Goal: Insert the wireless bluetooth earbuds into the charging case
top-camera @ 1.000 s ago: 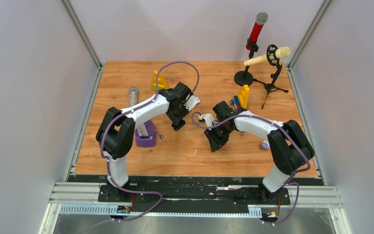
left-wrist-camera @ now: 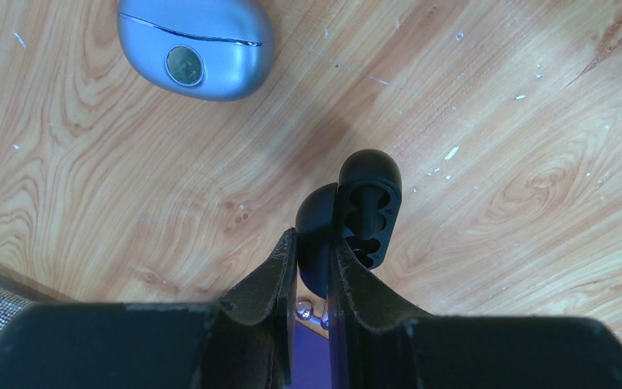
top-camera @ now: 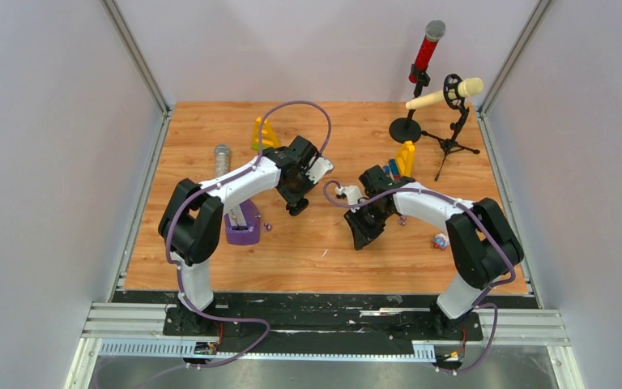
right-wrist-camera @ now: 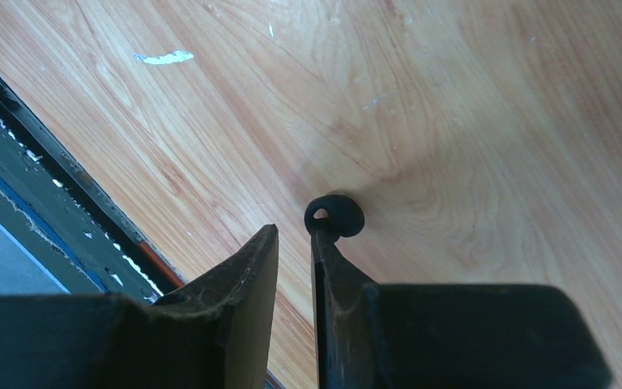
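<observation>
In the left wrist view the black charging case (left-wrist-camera: 371, 203) has its lid open, and the earbud hollows show. My left gripper is shut on this case above the wooden table. A black earbud (right-wrist-camera: 342, 215) appears in the right wrist view, just beyond the tip of one finger. My right gripper stands part open, with bare table showing in the gap. The earbud sits to one side of that gap; whether it touches the finger, I cannot tell. From above, the case (top-camera: 297, 207) is small under the left gripper, and the earbud is hidden.
A blue rounded case (left-wrist-camera: 198, 49) lies near the left gripper. Left of it stand a purple holder (top-camera: 243, 235) and a silver microphone (top-camera: 222, 158). A red microphone (top-camera: 425, 55) and a cream one (top-camera: 433, 98) stand back right. The front middle is clear.
My right gripper has shifted slightly to the right and a little away from the front edge. The left arm with the case has stayed still.
</observation>
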